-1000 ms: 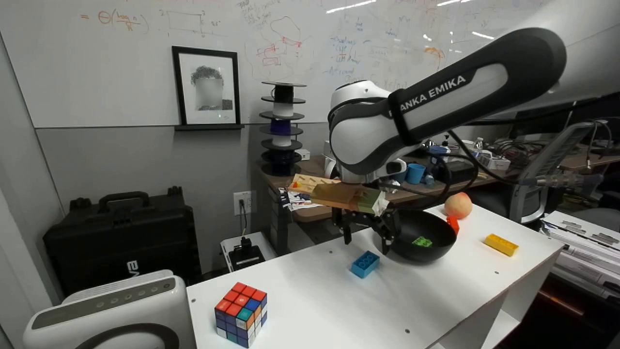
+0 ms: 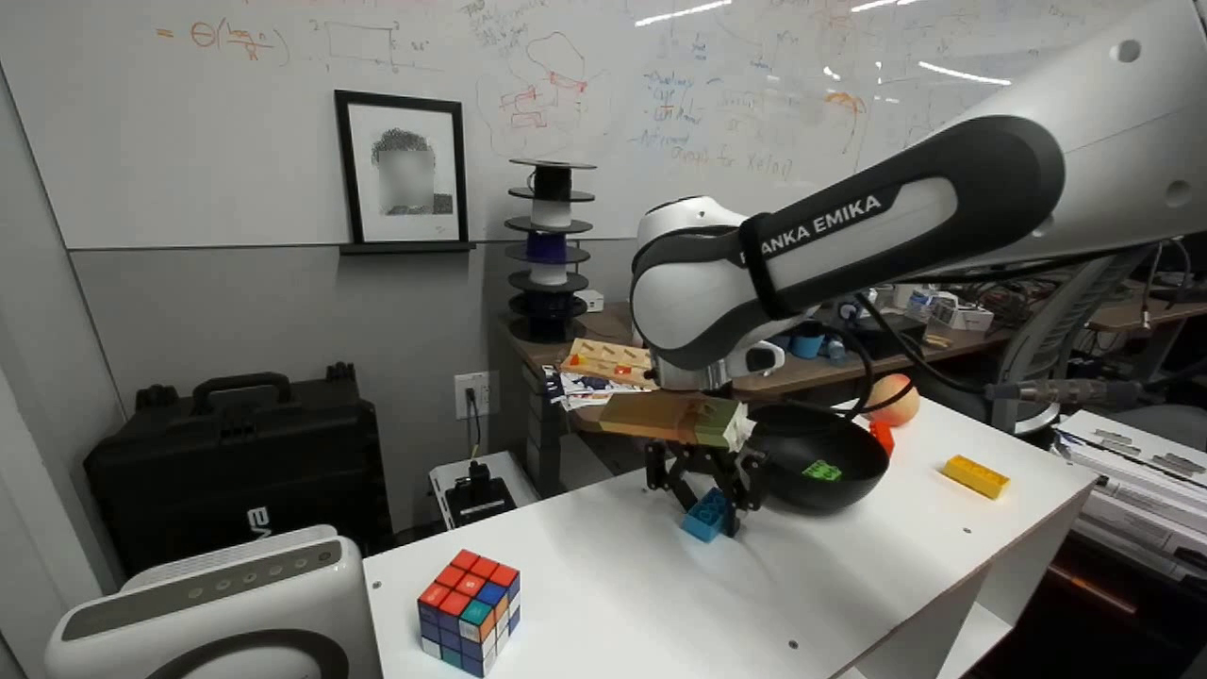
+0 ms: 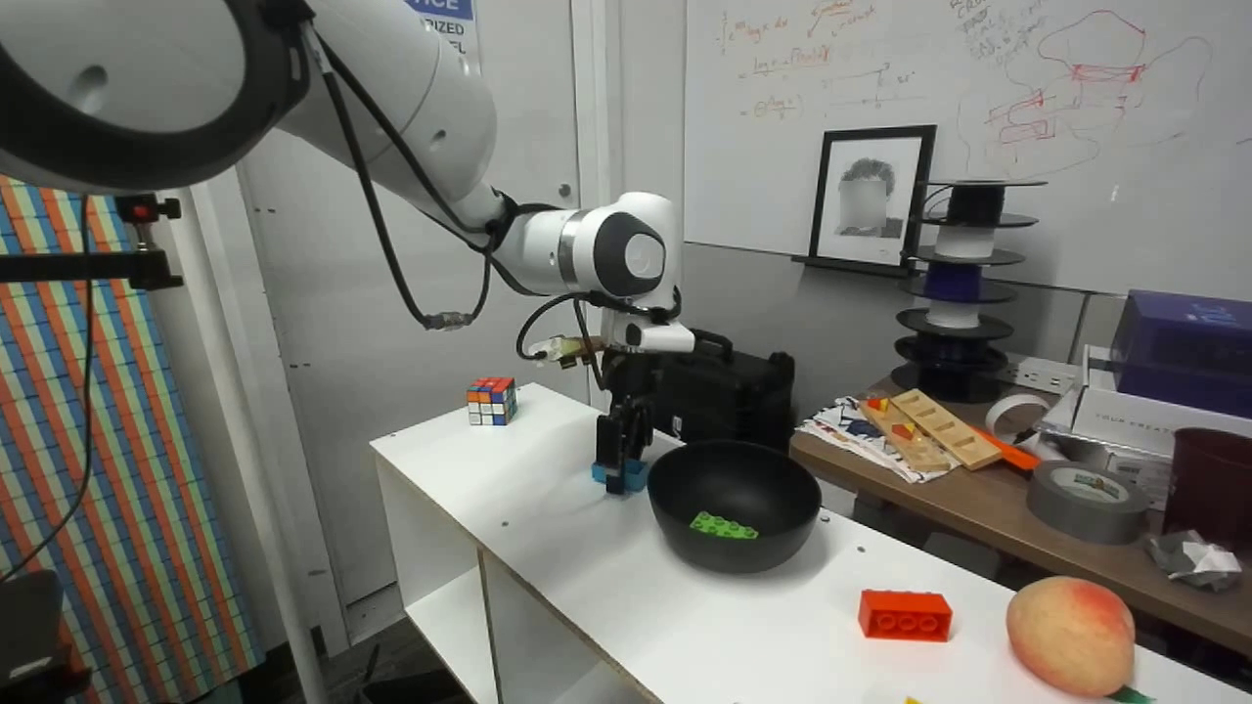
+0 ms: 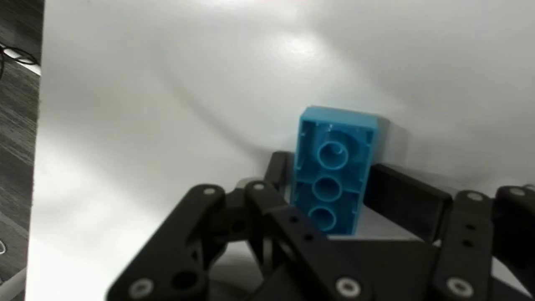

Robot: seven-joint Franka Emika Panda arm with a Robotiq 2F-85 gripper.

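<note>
A blue brick (image 4: 335, 170) lies on the white table with its hollow, tubed side facing up. My gripper is down around it, one finger on each long side. The left finger is right against the brick or nearly so, and the right finger also looks close; firm contact on both sides cannot be told. In the first exterior view, the blue brick (image 2: 706, 517) sits between the dark fingers, partly covered by them. From the second exterior view, the gripper (image 3: 619, 458) hides much of the brick. The fingers are part open, at about the brick's width.
Close beside the gripper stands a black bowl (image 3: 734, 505) with a green brick (image 3: 722, 526) inside. A red brick (image 3: 905, 615), a peach (image 3: 1070, 638) and a yellow brick (image 2: 975, 476) lie beyond it. A puzzle cube (image 2: 470, 611) occupies the table's other end.
My gripper has come down from above the blue brick, and its fingers now stand on either side of it at table level. The brick has barely shifted, if at all.
</note>
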